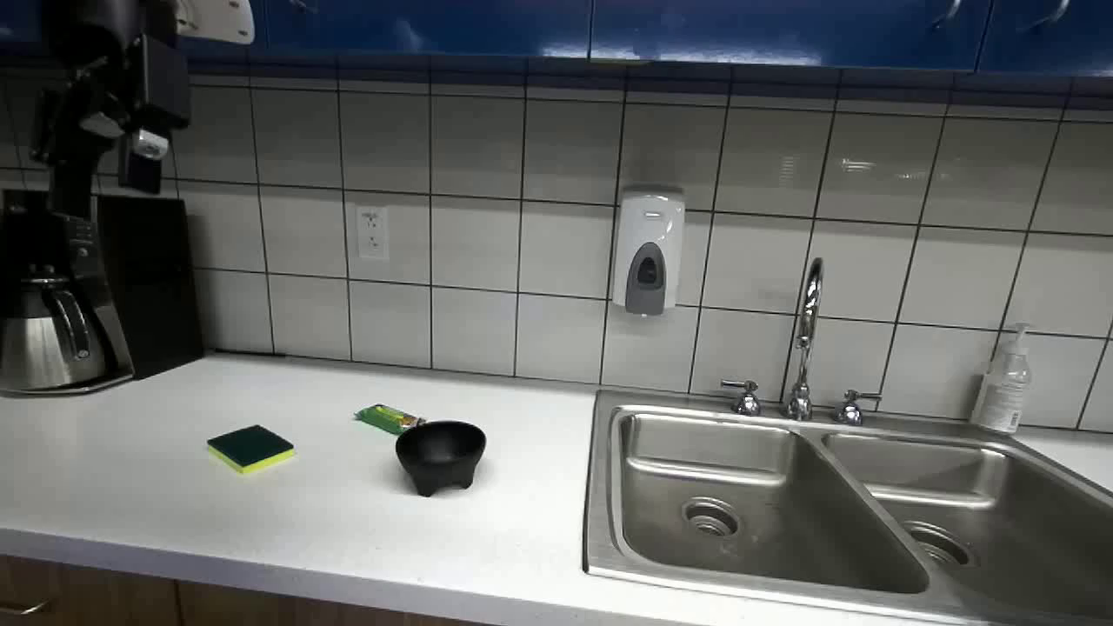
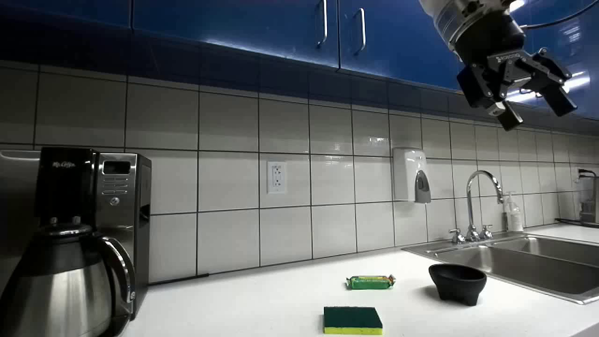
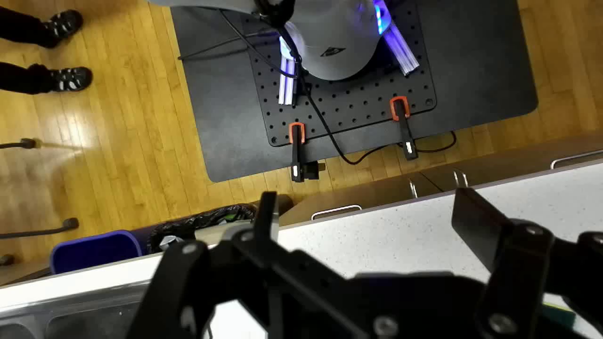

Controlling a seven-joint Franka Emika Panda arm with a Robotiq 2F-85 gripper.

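Note:
High above the counter, my gripper [image 2: 542, 115] hangs open, its two fingers spread with nothing between them. It also shows at the upper left of exterior view 1. On the white counter stands a black footed bowl [image 1: 440, 456], upright and with its inside dark. Just behind and left of it lies a small green wrapped packet [image 1: 389, 418]. Farther left, a sponge [image 1: 251, 449] lies flat, dark green on top and yellow below. In the wrist view the open fingers frame the counter edge, and a sliver of the sponge [image 3: 558, 314] shows at the lower right.
A coffee maker [image 2: 124, 185] with a steel carafe [image 2: 67, 297] stands at the left. The double sink [image 1: 730, 417] with its faucet [image 1: 805, 334] lies to the right. Blue cabinets [image 2: 236, 28] overhang the counter [image 1: 313, 522], whose front stretch is clear.

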